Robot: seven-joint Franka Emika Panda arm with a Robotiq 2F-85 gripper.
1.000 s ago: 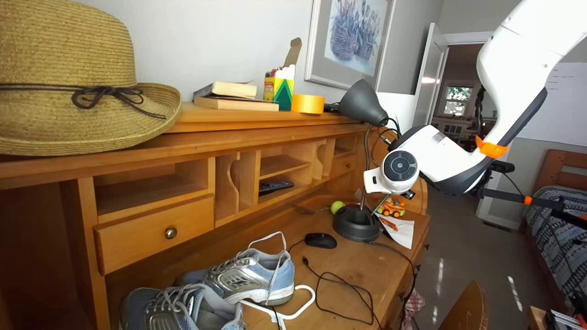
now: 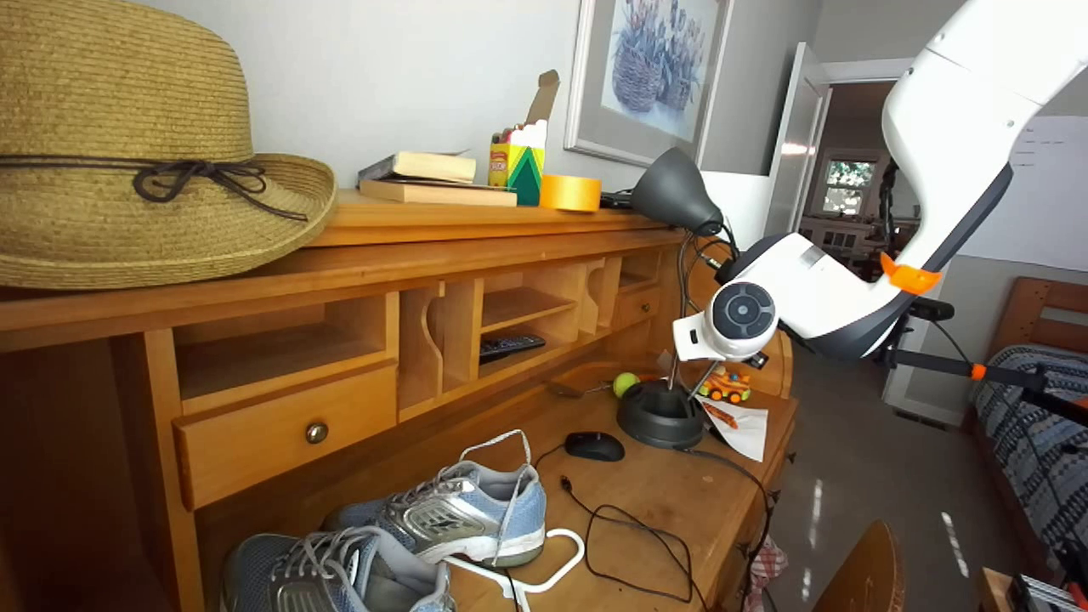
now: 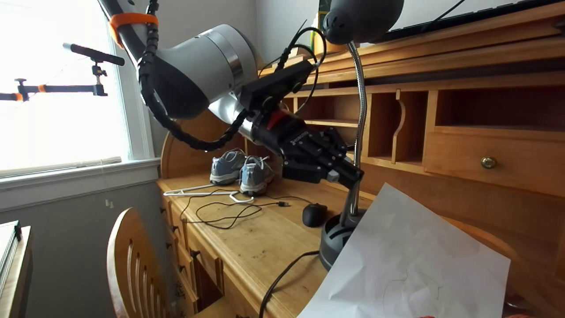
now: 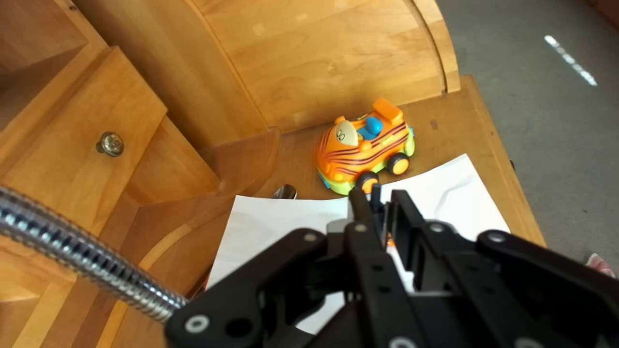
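In the wrist view my gripper has its dark fingers drawn close together. A narrow dark piece shows between the tips, but I cannot tell what it is. In the second exterior view the gripper (image 3: 355, 175) reaches down beside the desk lamp's metal neck (image 3: 362, 100); whether they touch is unclear. Below it stands the lamp base (image 3: 332, 244), with a slanted grey rod (image 3: 348, 204) rising from it towards the fingertips. Beyond the fingers in the wrist view are a white sheet of paper (image 4: 270, 226) and an orange toy car (image 4: 362, 148). The arm hides the fingers in the first exterior view.
A lamp shade (image 2: 678, 192) hangs over the desk near the arm. A black mouse (image 2: 594, 445), a green ball (image 2: 625, 383), grey-blue shoes (image 2: 479, 505), a white hanger (image 2: 556, 571) and loose cable (image 2: 643, 525) lie on the desktop. The shelves rise behind.
The lamp shade has shifted very slightly right, but the arm's wrist looks unmoved. The shoes, mouse, paper and toy car look unmoved.
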